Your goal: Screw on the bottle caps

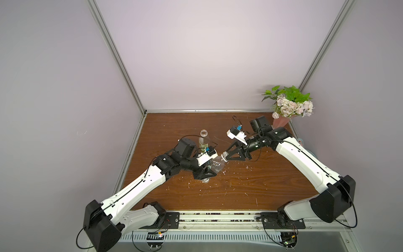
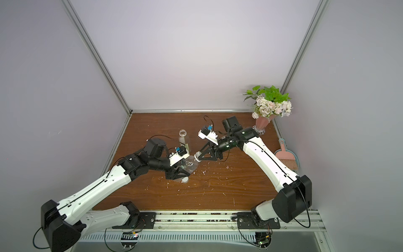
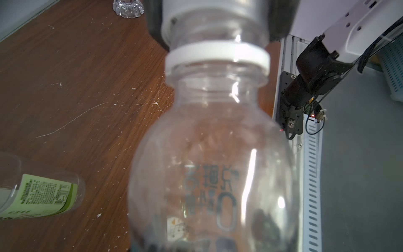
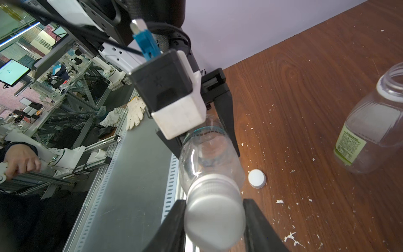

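Note:
Tilted above the table, a clear bottle (image 3: 214,138) is gripped round its body by my left gripper (image 1: 212,166). A white cap covers its mouth; in the left wrist view a strip of clear neck shows between this cap (image 3: 215,5) and the white neck ring (image 3: 217,55). My right gripper (image 1: 228,156) has one finger close on each side of the cap; whether they press on it I cannot tell. A second clear bottle (image 4: 375,119) with a green label stands uncapped on the table, and another white cap (image 4: 257,178) lies loose there.
A pink vase (image 1: 280,122) of flowers stands at the back right corner. A brush and dustpan (image 2: 287,158) are along the right edge. Small white scraps dot the wooden table (image 1: 251,189), whose front right is otherwise open.

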